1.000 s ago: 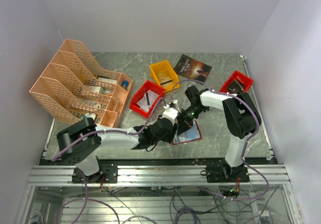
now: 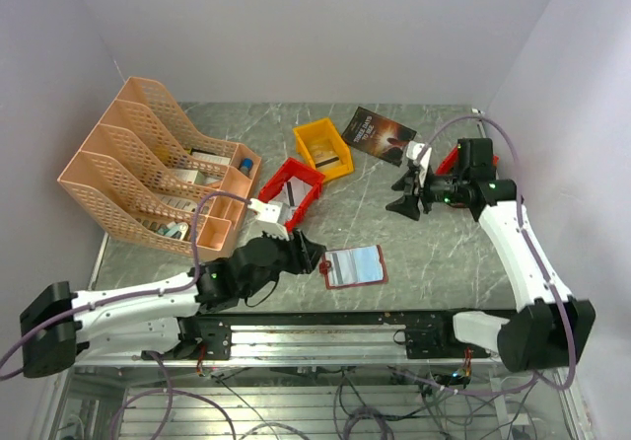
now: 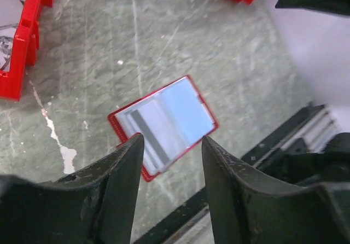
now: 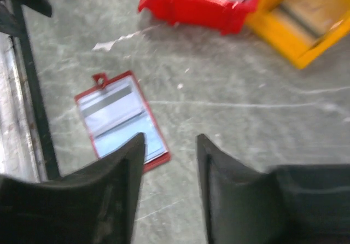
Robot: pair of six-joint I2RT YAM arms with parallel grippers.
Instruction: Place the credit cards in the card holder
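Observation:
The card holder (image 2: 357,266), a flat red-edged sleeve with white and pale blue panels and a grey strip, lies at the front middle of the table; in the left wrist view the holder (image 3: 167,123) lies beyond the fingers. My left gripper (image 2: 308,253) hangs just left of it, part open with nothing seen between its fingers. My right gripper (image 2: 412,191) is above the table to the upper right, part open and empty; in the right wrist view the holder (image 4: 123,118) is left of its blurred fingers. I cannot tell any loose cards.
A red tray (image 2: 268,192) and yellow tray (image 2: 345,167) stand behind the holder, with a dark booklet (image 2: 380,134). A tan organiser (image 2: 108,193) fills the left. Another red tray (image 2: 449,161) is partly behind the right arm. Bare table surrounds the holder.
Both grippers have moved away from the card holder: the left one leftward, the right one up and rightward, leaving the holder uncovered on the table.

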